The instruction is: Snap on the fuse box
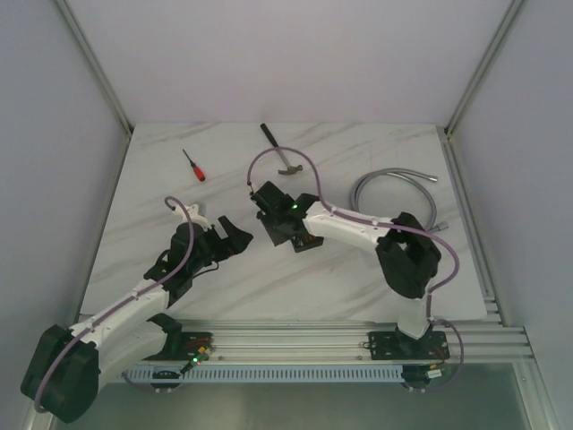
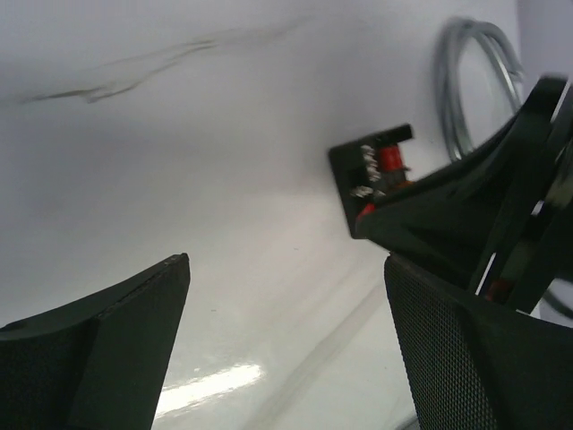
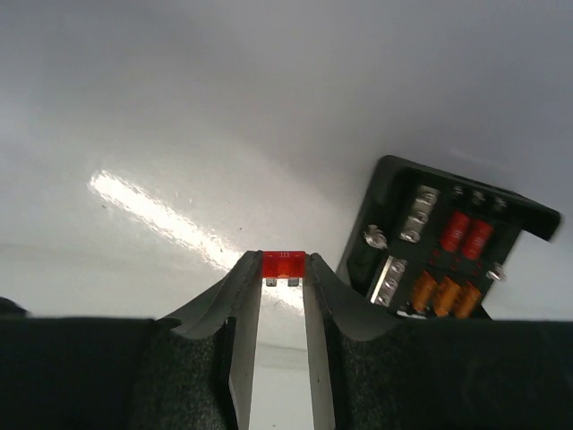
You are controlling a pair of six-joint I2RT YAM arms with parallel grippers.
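Observation:
In the right wrist view my right gripper is shut on a red fuse piece (image 3: 283,263), held left of a black fuse box (image 3: 363,251) carrying red and orange parts and metal terminals. In the top view that box (image 1: 309,243) lies mid-table, partly hidden under the right arm. My left gripper (image 1: 233,240) stands open at left of it, nothing between its fingers; in the left wrist view the box (image 2: 345,170) is partly behind the right gripper.
A red screwdriver (image 1: 195,168) and a hammer (image 1: 285,165) lie at the back. A coiled grey hose (image 1: 356,191) is at the right. The front of the table is clear.

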